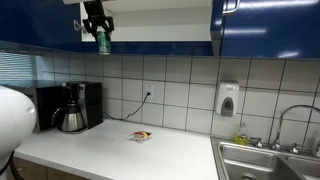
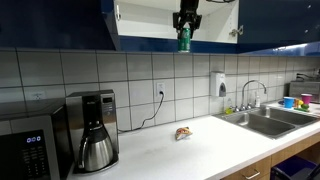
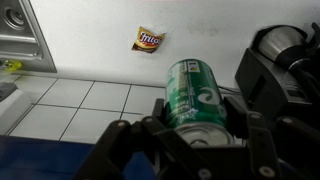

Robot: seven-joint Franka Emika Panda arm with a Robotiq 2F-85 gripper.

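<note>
A green can [image 3: 196, 95] with a pale end hangs in my gripper, which is shut around it. In exterior view 1 the can [image 1: 103, 42] is high up, below the gripper [image 1: 97, 22], close to the bottom edge of the open cupboard [image 1: 160, 25]. Exterior view 2 also has the can [image 2: 184, 41] well above the counter, with the gripper [image 2: 186, 19] over it. The can looks upright in both exterior views.
A small snack bag [image 1: 139, 136] lies on the white counter [image 1: 120, 155]. The coffee maker [image 2: 95, 135] and microwave [image 2: 27, 143] stand to the left. A sink [image 1: 255, 163] is at the right. Blue cupboard doors [image 1: 270, 35] flank the opening.
</note>
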